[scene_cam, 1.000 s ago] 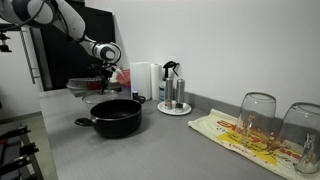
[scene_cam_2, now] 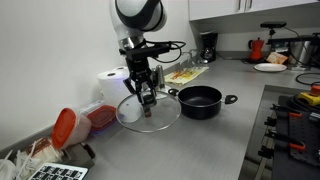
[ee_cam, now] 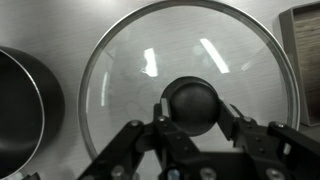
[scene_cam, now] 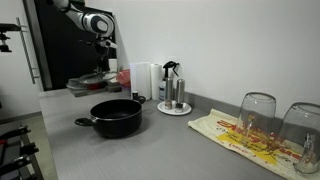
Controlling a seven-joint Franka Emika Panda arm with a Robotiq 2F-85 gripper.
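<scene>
My gripper is shut on the black knob (ee_cam: 192, 103) of a round glass lid (ee_cam: 120, 90). In exterior view 2 the lid (scene_cam_2: 150, 112) hangs tilted to the camera below the gripper (scene_cam_2: 146, 92), to the left of a black pot (scene_cam_2: 204, 99). Exterior view 1 shows the pot (scene_cam: 116, 117) uncovered on the counter, with the gripper (scene_cam: 100, 62) and lid beyond it at the upper left. Part of the pot (ee_cam: 25, 110) also appears at the left edge of the wrist view.
Bottles (scene_cam: 170, 92) stand on a white plate behind the pot. Two upturned glass jars (scene_cam: 256, 115) rest on a yellow-and-white cloth (scene_cam: 230, 132) at the right. Red containers (scene_cam_2: 68, 127) are at the left in exterior view 2. Clear counter (scene_cam: 170, 150) lies right of the pot.
In exterior view 1 the arm and the lid have moved up, from near the pot's rim. The pot has stayed in place.
</scene>
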